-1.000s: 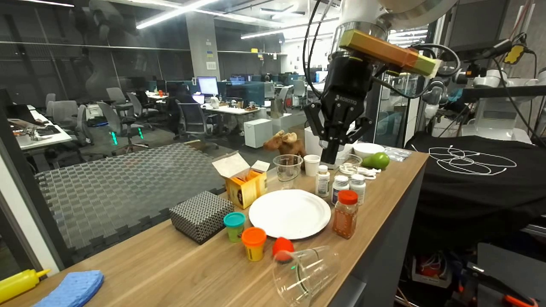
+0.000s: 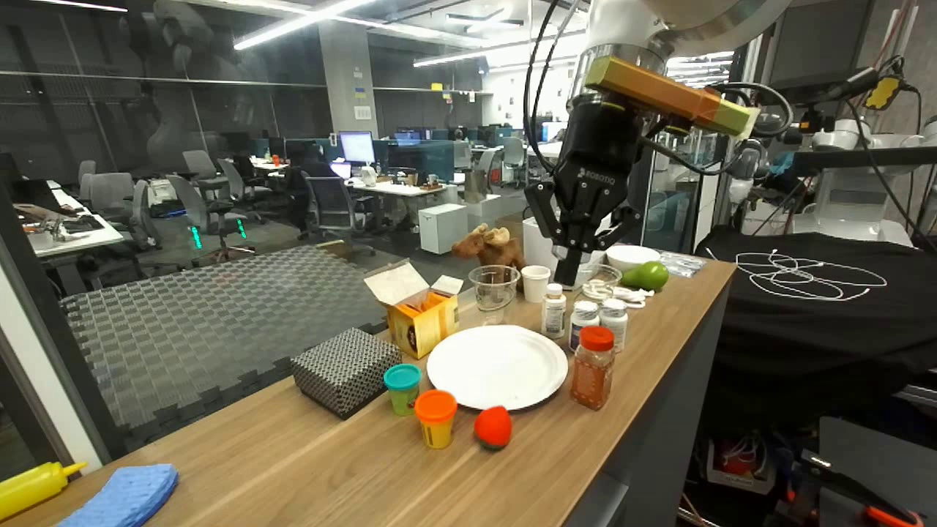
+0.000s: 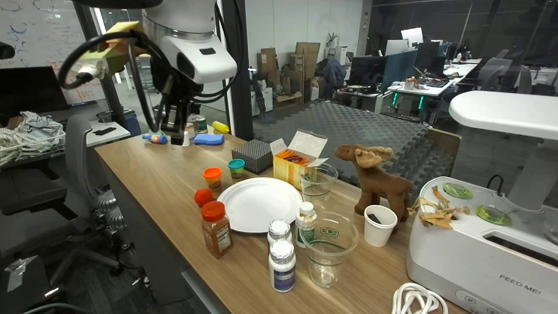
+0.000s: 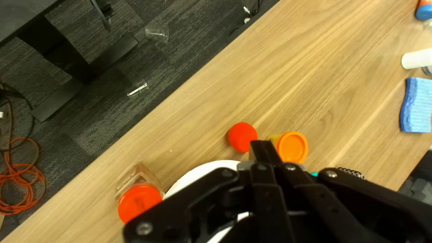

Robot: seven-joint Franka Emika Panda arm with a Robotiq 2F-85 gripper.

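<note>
My gripper [image 2: 568,268] is shut with nothing between its fingers, held above the table's far part in exterior view 1. In the wrist view its black fingers [image 4: 263,152] stand together over the white plate [image 2: 497,367]. A clear plastic cup [image 4: 157,32] lies on the dark floor, past the table edge. A small red ball-like object [image 2: 493,427] rests on the wood beside the orange-lidded tub [image 2: 435,419]. Two more clear cups, one nearer [image 3: 330,246] and one behind [image 3: 318,183], stand near the white paper cup [image 3: 379,225].
Around the plate stand a red-lidded spice jar [image 2: 594,369], several white bottles [image 3: 283,266], a teal-lidded tub [image 2: 403,389], a patterned box [image 2: 346,372] and an open yellow box [image 3: 287,170]. A brown plush moose [image 3: 382,180] stands behind. The table's front edge is clear.
The clear cup that lay on its side by the red object is gone from the tabletop. My gripper dropped that cup, and it has gone over the table edge onto the dark floor. The red object has shifted slightly right and turned. My gripper has barely moved.
</note>
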